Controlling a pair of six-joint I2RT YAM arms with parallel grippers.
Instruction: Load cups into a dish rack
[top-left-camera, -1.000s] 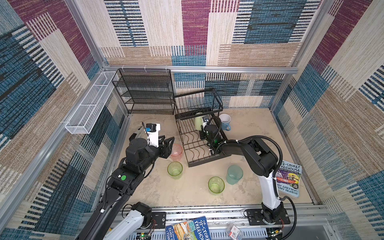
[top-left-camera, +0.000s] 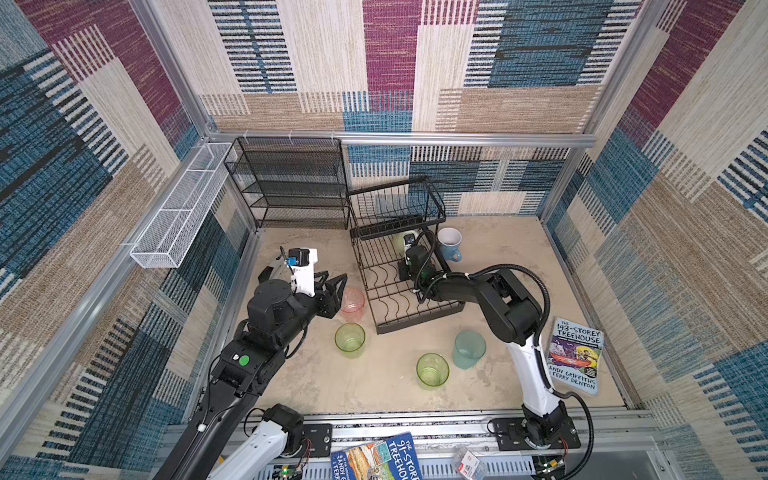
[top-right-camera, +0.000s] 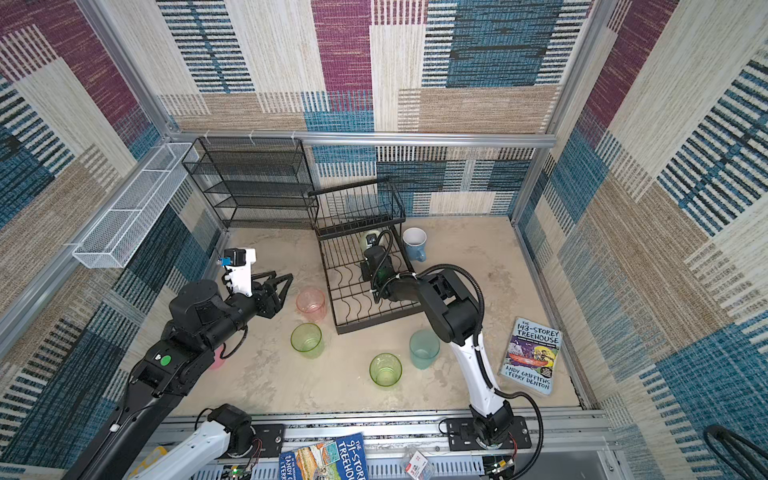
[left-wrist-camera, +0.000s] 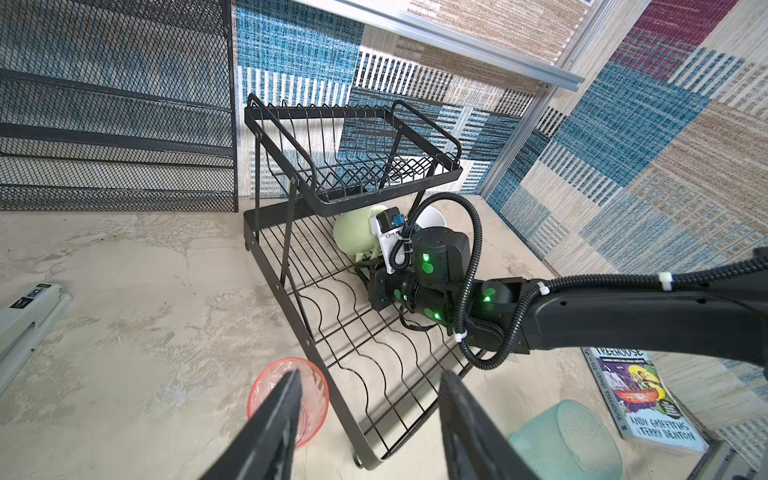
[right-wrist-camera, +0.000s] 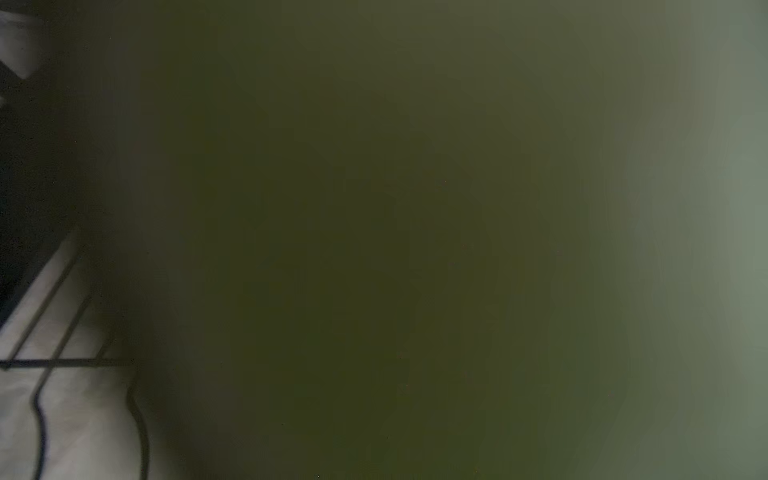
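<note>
The black dish rack (left-wrist-camera: 340, 420) stands in the middle. A pale green cup lies inside it under the upper shelf, with my right gripper against it; the right wrist view is filled by blurred green, so its hold cannot be told. My left gripper stands open above the table at left. A pink glass (top-left-camera: 353, 301), a green glass (top-left-camera: 349, 339), another green glass (top-left-camera: 433, 369) and a teal glass (top-left-camera: 469, 347) stand outside the rack. A blue mug (top-left-camera: 450, 244) stands right of it.
A black mesh shelf (top-left-camera: 285, 188) stands at the back left, a white wire basket (top-left-camera: 180, 204) hangs on the left side. A book (top-left-camera: 574, 360) lies at the right. The front middle and back right of the table have some free room.
My right arm has shifted slightly at the rack, its elbow moving left, and more of the green cup is hidden behind the gripper. The left arm moved slightly left and down.
</note>
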